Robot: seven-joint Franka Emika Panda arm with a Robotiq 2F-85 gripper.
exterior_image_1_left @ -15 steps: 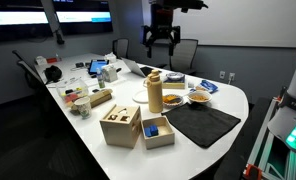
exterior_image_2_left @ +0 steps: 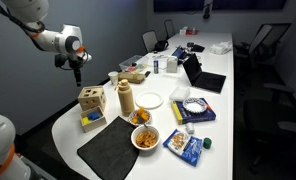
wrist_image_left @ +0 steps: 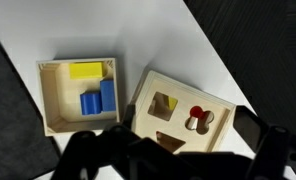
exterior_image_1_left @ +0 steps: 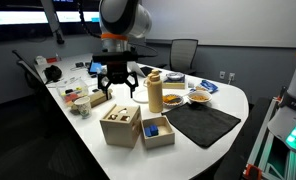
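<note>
My gripper (exterior_image_1_left: 120, 87) hangs above the wooden shape box (exterior_image_1_left: 121, 128), fingers apart and nothing visible between them. In the wrist view the box's top (wrist_image_left: 148, 120) has several cut-out holes. Something red (wrist_image_left: 196, 112) shows at one hole, and yellow (wrist_image_left: 172, 103) is visible through another. Beside the box lies a shallow wooden tray (wrist_image_left: 52, 115) holding a yellow block (wrist_image_left: 86, 71) and two blue blocks (wrist_image_left: 109, 95). The dark fingers (wrist_image_left: 76, 155) show wide apart along the lower edge of the wrist view, partly over the shape box.
A black mat (exterior_image_1_left: 205, 123) lies beside the tray. Behind stand a tall tan bottle (exterior_image_2_left: 125, 99) and a bowl of orange pieces (exterior_image_2_left: 145, 138). A white plate (exterior_image_2_left: 151, 99) and several other items occupy the farther table.
In exterior view 1 my gripper has moved left and down, from above the rear of the table to above the shape box. The objects on the table appear unmoved.
</note>
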